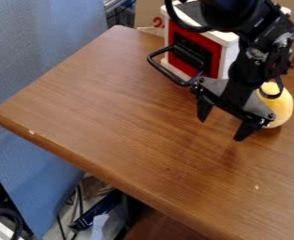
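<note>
My black gripper (221, 126) hangs low over the right part of the wooden table, its two fingers spread apart with nothing between them. Behind it stands a white and red box-like appliance (190, 39) with a black wire handle or frame sticking out to the left. A yellow rounded object (280, 108) sits on the table just right of the gripper, partly hidden by the arm.
The left and front of the tabletop are clear. A blue fabric panel (31, 84) runs along the left side, with cables and clutter below the table edge. Cardboard (150, 16) is behind the appliance.
</note>
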